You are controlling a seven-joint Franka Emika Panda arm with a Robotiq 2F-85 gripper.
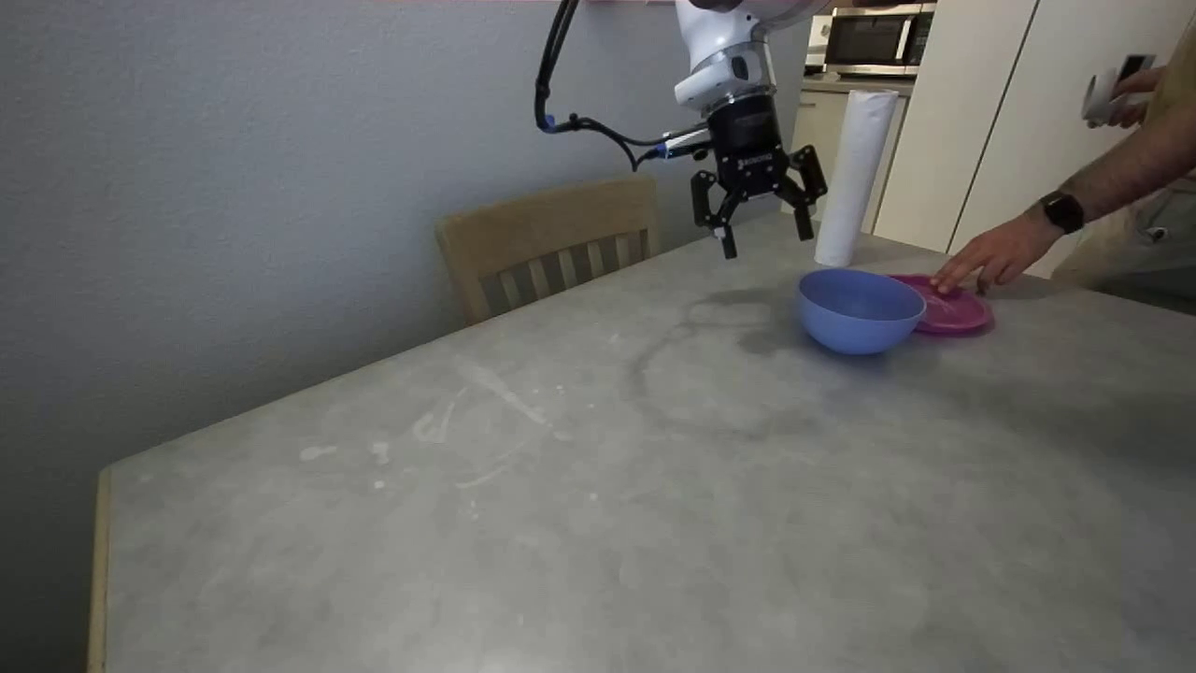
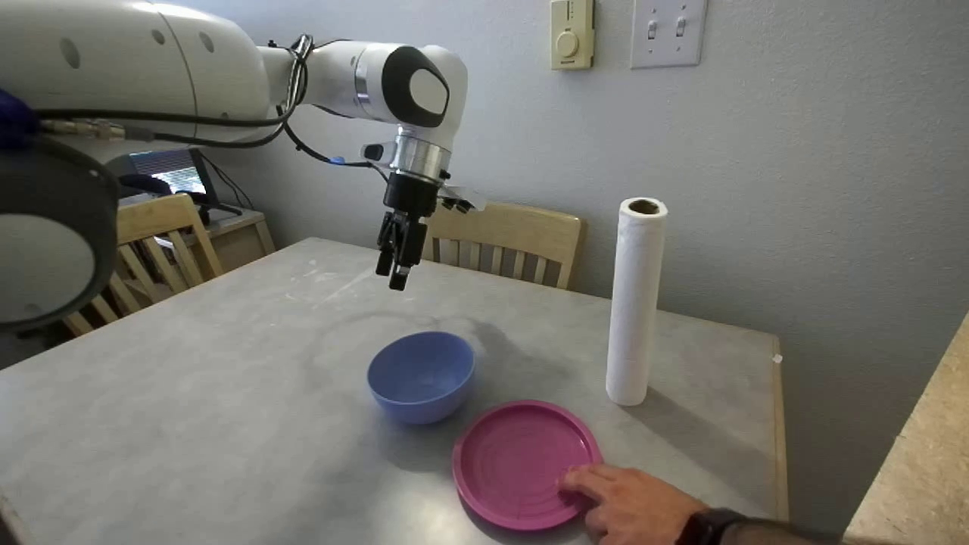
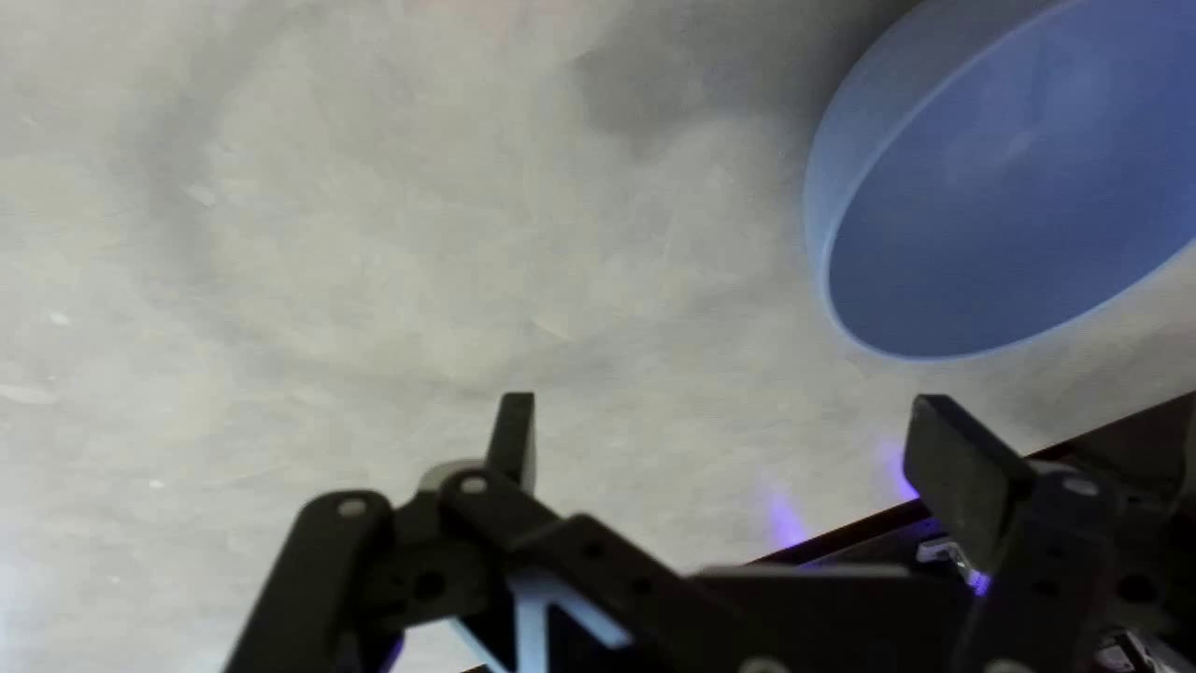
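My gripper [image 1: 767, 247] hangs open above the table, its two fingers wide apart and nothing between them. A blue bowl [image 2: 420, 374] stands upright and looks empty; in the wrist view the bowl [image 3: 1009, 202] is at the upper right, away from my fingertips. Beside it lies a round magenta plate [image 2: 518, 463]. A person's hand [image 2: 627, 504] touches the plate's edge, and from the other side the plate [image 1: 959, 314] is partly hidden behind the bowl.
A tall white paper roll [image 2: 633, 304] stands upright near the table's wall-side edge. A wooden chair [image 1: 549, 241] is tucked against that side. The person's arm [image 1: 1132, 166] reaches over the table from the right. Much of the grey table [image 1: 538, 527] is bare.
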